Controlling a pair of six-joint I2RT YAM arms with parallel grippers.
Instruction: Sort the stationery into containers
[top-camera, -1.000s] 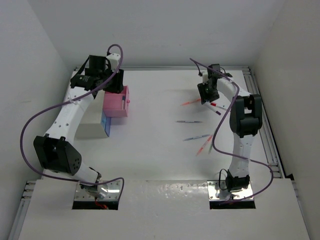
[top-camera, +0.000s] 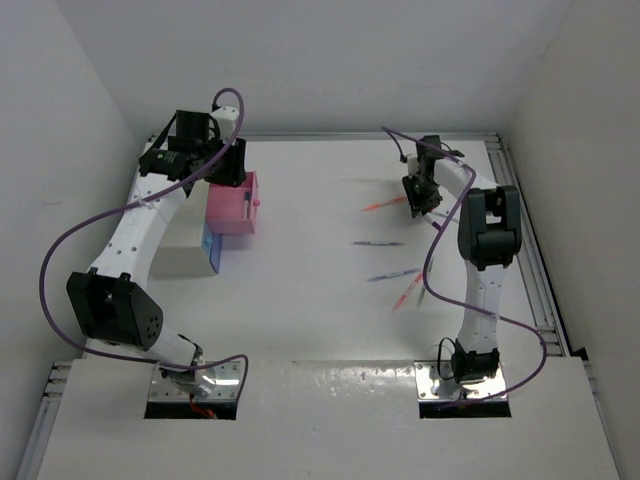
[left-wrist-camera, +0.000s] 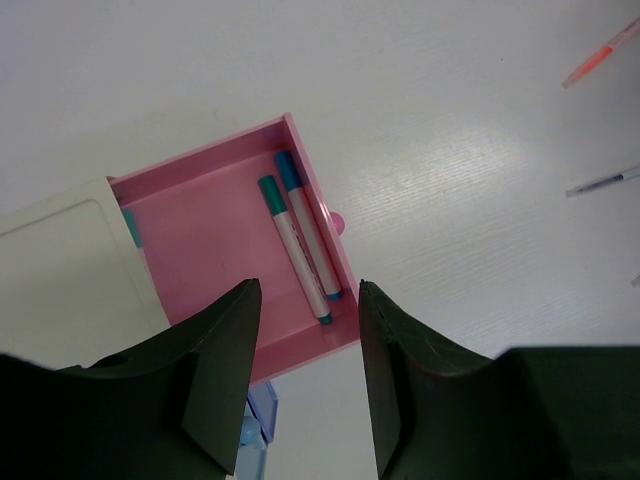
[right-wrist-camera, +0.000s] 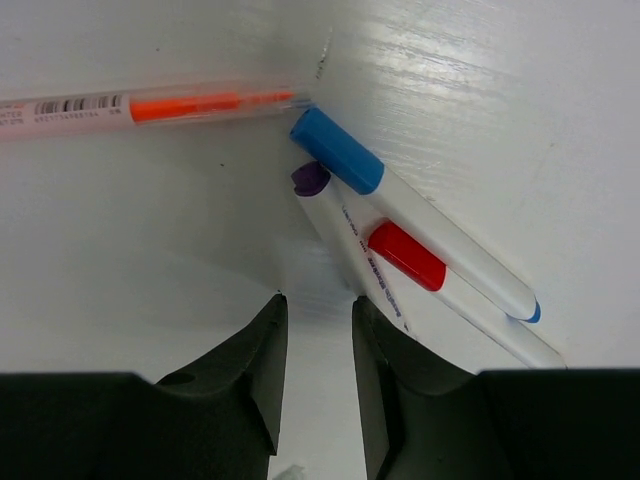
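A pink box (left-wrist-camera: 220, 240) with two white markers, teal- and blue-capped, stands at left; my left gripper hangs open above it, empty. On the right, my right gripper is low over a group of markers, fingers apart: a purple-capped marker (right-wrist-camera: 340, 228) lies at the right fingertip, beside a blue-capped marker (right-wrist-camera: 425, 225) and a red-capped marker (right-wrist-camera: 480, 310). An orange pen (right-wrist-camera: 190, 106) lies above them. I cannot tell whether the fingertip touches the purple-capped marker.
More pens (top-camera: 393, 274) lie scattered below the right gripper. A white-lidded container (left-wrist-camera: 70, 280) and blue box (top-camera: 213, 255) adjoin the pink box. The middle of the table is clear.
My right gripper has shifted slightly down and to the right among the markers in the top view. The left arm shows no visible change.
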